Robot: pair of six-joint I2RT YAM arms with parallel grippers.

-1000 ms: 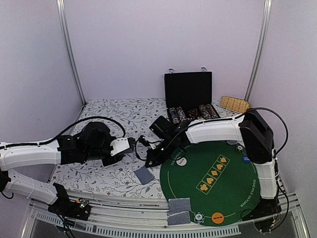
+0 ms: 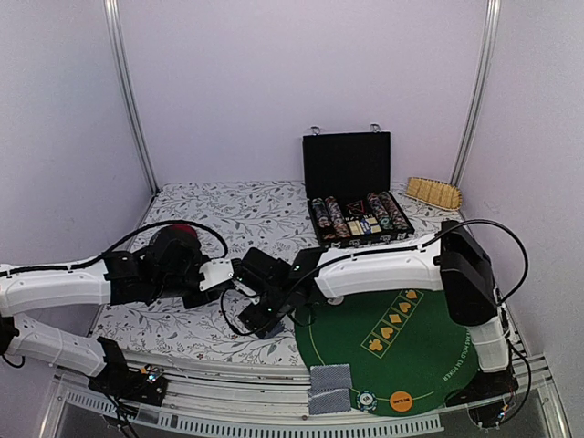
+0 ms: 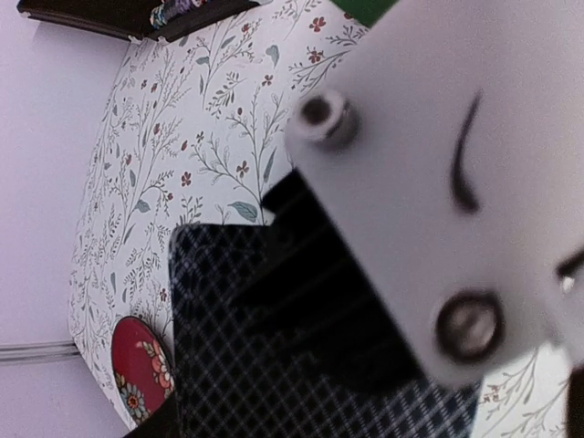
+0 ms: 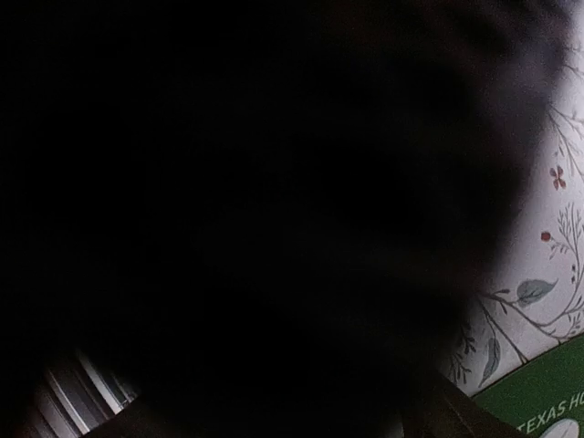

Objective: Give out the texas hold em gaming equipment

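Note:
My left gripper (image 2: pixel 235 268) hovers over the cloth left of the green poker mat (image 2: pixel 420 365). In the left wrist view my right gripper's black ribbed finger (image 3: pixel 319 292) covers part of a dark, diamond-patterned pack of cards (image 3: pixel 214 274), and my left gripper is shut on the pack. My right gripper (image 2: pixel 262 316) is raised over the cloth by the mat's left edge, up at the pack my left gripper holds, and in the top view it mostly hides a blue-backed card (image 2: pixel 273 332) lying below. The right wrist view is almost all black, so its fingers and anything between them cannot be made out. Two blue-backed cards (image 2: pixel 329 377) lie at the mat's front left edge.
An open black chip case (image 2: pixel 347 164) holding chips stands at the back, beside a wicker basket (image 2: pixel 433 192). A chip (image 2: pixel 367 401) and an orange button (image 2: pixel 401 401) lie at the mat's front. My right arm spans the mat's far side. Behind the left arm is a red round object (image 3: pixel 141 370).
My right gripper has moved left and toward the front, down over the loose card, which showed clearly before. The left arm has shifted only slightly, with its gripper turned a little.

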